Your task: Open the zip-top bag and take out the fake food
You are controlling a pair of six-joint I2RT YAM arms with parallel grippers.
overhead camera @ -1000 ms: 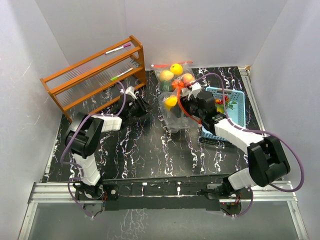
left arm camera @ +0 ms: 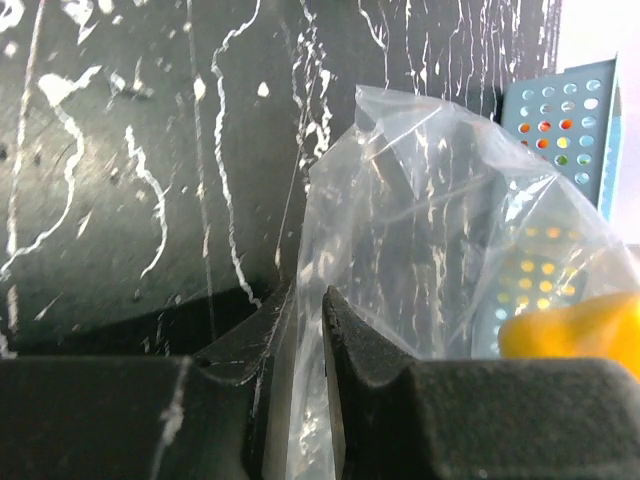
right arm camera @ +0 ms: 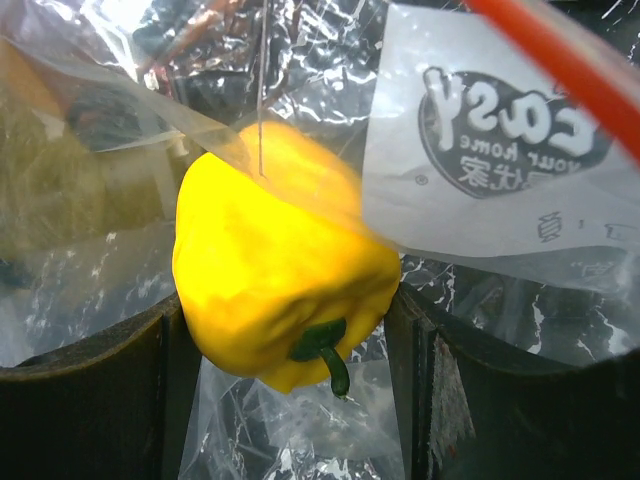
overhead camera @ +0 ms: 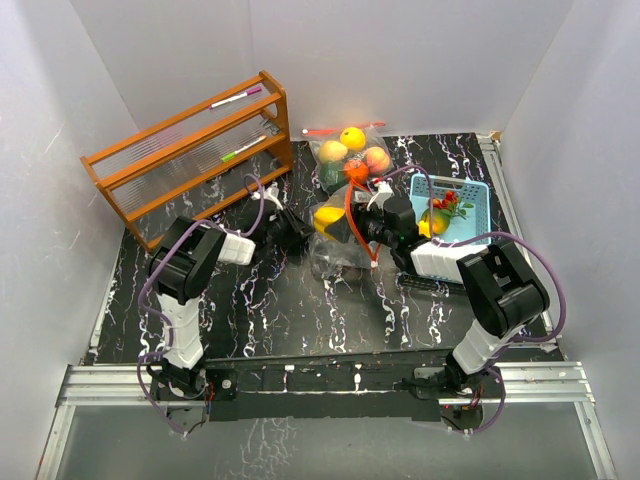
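Note:
The clear zip bag (overhead camera: pixel 335 255) with a red zip strip lies mid-table, a yellow pepper (overhead camera: pixel 331 220) in it. In the left wrist view my left gripper is shut on the bag's clear plastic edge, with the pepper (left arm camera: pixel 570 330) at right. In the right wrist view the pepper (right arm camera: pixel 280 270) sits between the fingertips of my right gripper, which is part open, under some plastic printed "Easy"; whether it grips the pepper I cannot tell.
A second bag of fake fruit (overhead camera: pixel 352 150) lies at the back. A blue basket (overhead camera: pixel 477 207) with food stands on the right. A wooden rack (overhead camera: pixel 180 140) stands back left. The front of the table is clear.
The left arm has shifted toward the bag's edge and right arm inward with the wrist turned. The pepper and red strip have shifted slightly left and down.

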